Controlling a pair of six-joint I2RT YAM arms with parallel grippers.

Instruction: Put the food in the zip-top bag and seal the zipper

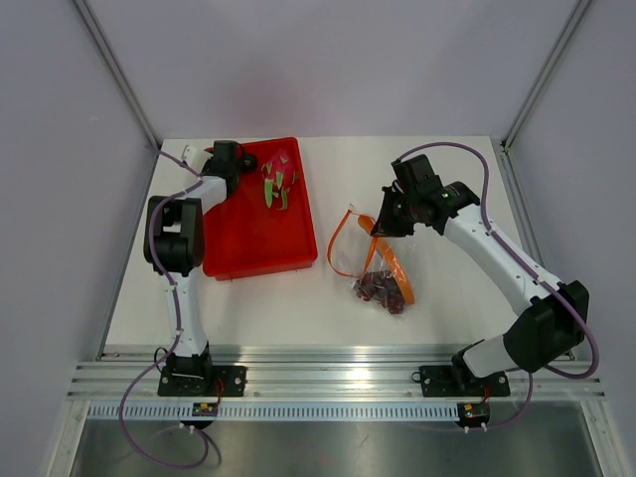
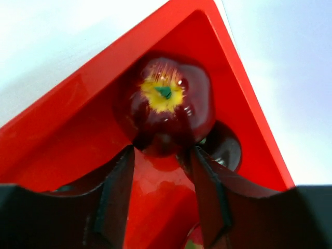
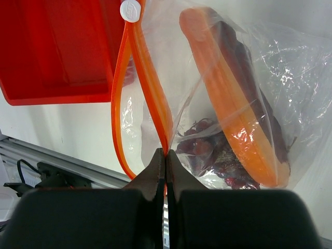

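My left gripper point(image 1: 225, 169) is over the red tray's point(image 1: 258, 243) back-left corner. In the left wrist view its fingertips point(image 2: 123, 161) stand apart just under a dark apple point(image 2: 176, 116), beside another dark round item point(image 2: 223, 145); whether they grip anything is unclear. My right gripper is shut on the orange zipper edge of the clear bag point(image 3: 290, 78), which holds a long orange item point(image 3: 244, 129) and dark red clustered food point(image 3: 202, 150). A red and green dragon fruit lies at the tray's back right.
The white table point(image 1: 229, 313) is clear in front of the tray and at the back middle, right of the tray. Metal rails border the table.
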